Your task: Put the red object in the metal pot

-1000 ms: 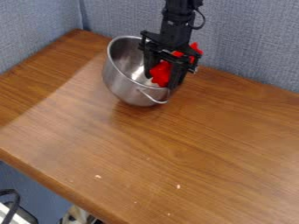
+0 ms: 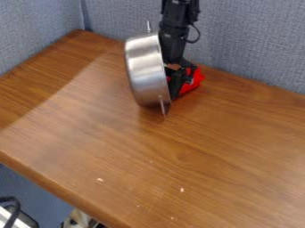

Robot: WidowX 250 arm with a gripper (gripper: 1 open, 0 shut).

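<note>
The metal pot [image 2: 145, 73] is tipped onto its side near the back of the table, its outer wall and base facing left and its mouth turned right. Against its mouth side sits the red object [image 2: 191, 82], partly covered by the black gripper [image 2: 179, 82]. The fingers point down between the pot and the red object, close to both. I cannot tell whether they are shut on anything. The inside of the pot is hidden.
The wooden table [image 2: 155, 169] is bare in front and to both sides. A grey padded wall [image 2: 256, 44] runs close behind the pot and the arm. Cables and hardware [image 2: 14, 214] show at the bottom left corner.
The pot has gone from leaning, with its inside visible, to standing on its side. The gripper has come down and the red object sits lower, at the pot's right.
</note>
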